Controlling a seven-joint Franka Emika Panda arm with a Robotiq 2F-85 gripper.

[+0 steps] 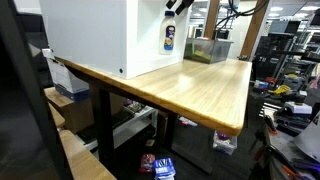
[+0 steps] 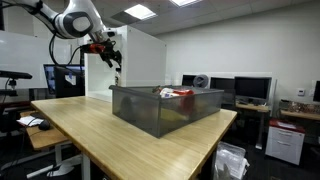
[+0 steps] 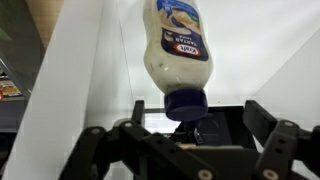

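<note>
A pale squeeze bottle [image 3: 180, 40] with a blue and yellow label shows in the wrist view, its purple cap [image 3: 186, 104] towards my gripper. My fingers are open, one dark finger [image 3: 124, 145] left of the cap and the other to its right, with a gap on each side. In exterior view 1 the bottle [image 1: 167, 36] is upright in front of white panelling, below my gripper. What lies under its base is hard to tell. The bottle [image 2: 117, 75] is small in exterior view 2, with the arm above it.
Tall white panels [image 1: 100, 35] stand close around the bottle. A grey open bin [image 2: 165, 108] holding several items stands on the wooden table [image 2: 95, 130]. Bare tabletop lies in front of the panels.
</note>
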